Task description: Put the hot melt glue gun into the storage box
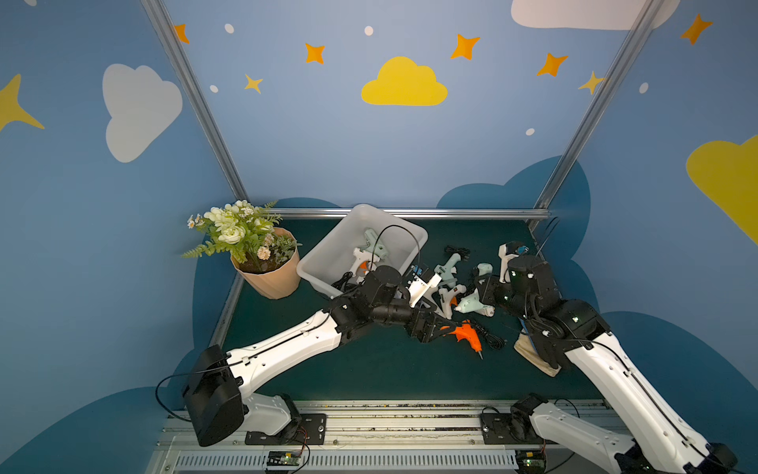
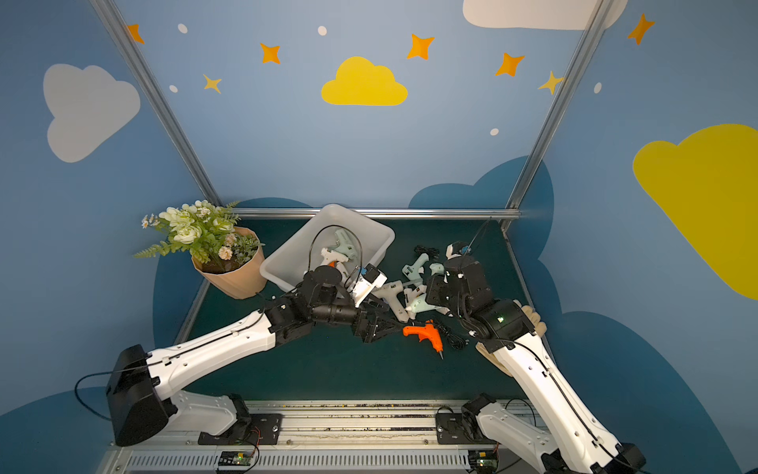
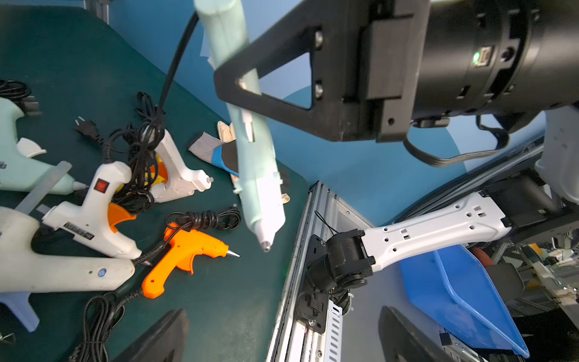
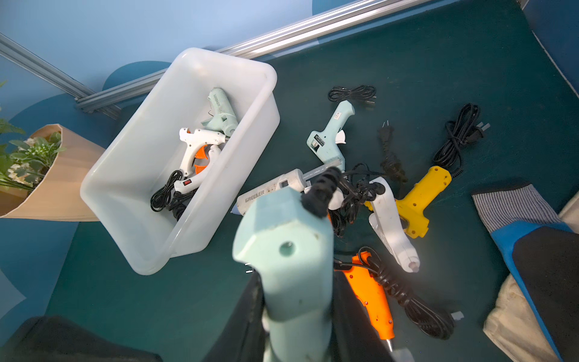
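A mint-green glue gun [image 4: 289,259] stands out in the right wrist view, held above the table between the fingers of my right gripper. From the left wrist view the same mint gun [image 3: 256,169] hangs nose down with its cord trailing. My left gripper is open and empty, reaching over the table near the orange glue gun [image 3: 181,250]. The white storage box [image 4: 241,187] stands at the back left with several glue guns and cords inside. On the table lie a white gun [image 3: 90,214], a large grey-white gun [image 3: 54,259] and a yellow gun [image 4: 416,202].
A potted plant [image 1: 268,268] stands left of the box. Work gloves [image 4: 530,271] lie at the right side. Tangled black cords [image 4: 416,301] surround the guns. Bare green table shows along the front.
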